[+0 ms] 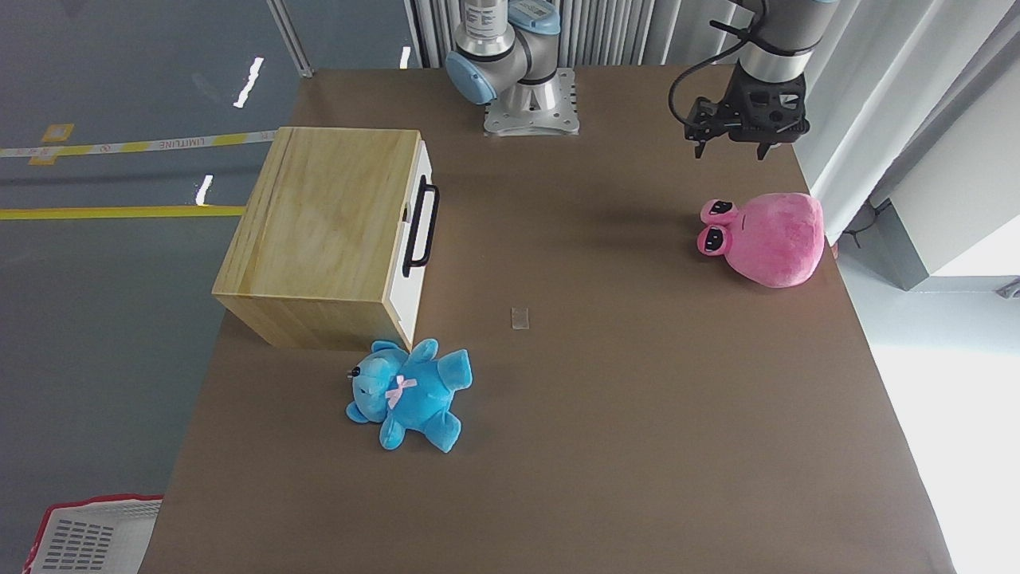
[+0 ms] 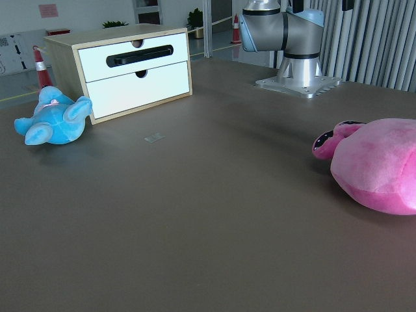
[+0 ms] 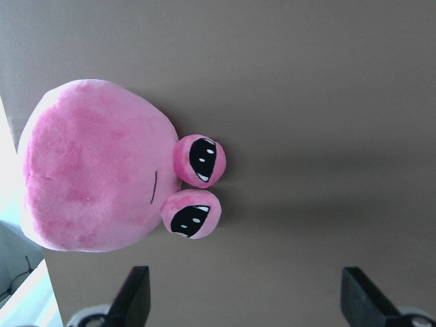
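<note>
My gripper (image 1: 731,150) hangs above the back right of the table in the front view, open, its two fingers wide apart at the bottom of the wrist view (image 3: 245,300) with nothing between them. Below and in front of it, a pink plush toy (image 1: 774,244) with two black-eyed stalks (image 3: 200,160) lies at the table's right edge. A blue teddy bear (image 1: 421,397) with a pink bow lies near the front corner of a wooden cabinet (image 1: 315,220), whose white drawers (image 2: 133,91) with a black handle (image 1: 427,225) face right and look shut.
The middle and front of the table (image 1: 621,430) are clear apart from a small translucent patch (image 1: 520,317). The robot base (image 1: 531,119) stands at the back. A white basket (image 1: 96,536) with a red rim is off the table at lower left. A curtain borders the right side.
</note>
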